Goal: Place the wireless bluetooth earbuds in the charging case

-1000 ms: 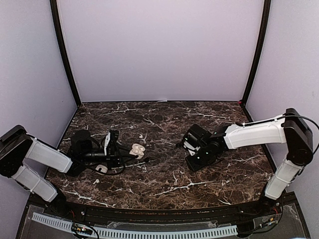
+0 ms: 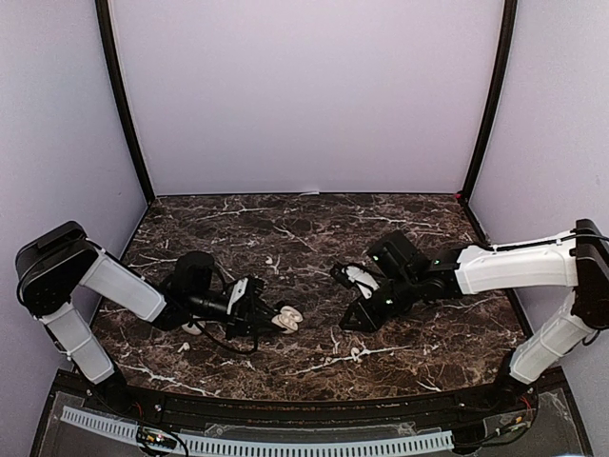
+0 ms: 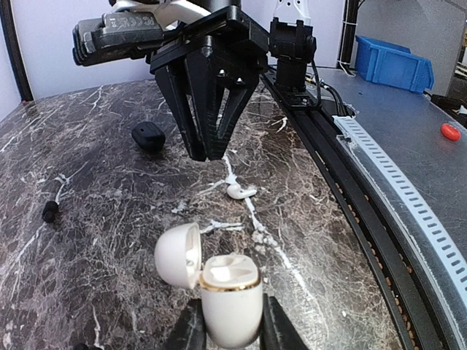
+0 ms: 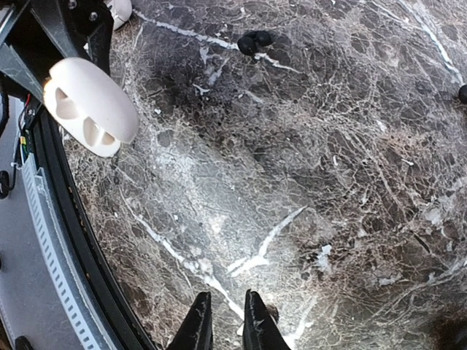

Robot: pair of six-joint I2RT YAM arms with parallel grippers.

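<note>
My left gripper (image 2: 274, 322) is shut on the white charging case, whose lid stands open, its earbud slots showing in the right wrist view (image 4: 91, 106). My right gripper (image 2: 347, 322) is right of the case, over the table, its fingertips part open. A small white earbud lies on the dark marble table (image 2: 314, 228) below the right gripper; in the right wrist view it is partly hidden by the fingertips.
Small dark items (image 4: 252, 42) lie on the table, and a black rounded object (image 3: 148, 136) sits further back. The table's front edge has a rail (image 2: 257, 438). The back of the table is largely clear.
My left gripper has moved right and down in the top view with the case. My right gripper has shifted slightly left and its arm has swung.
</note>
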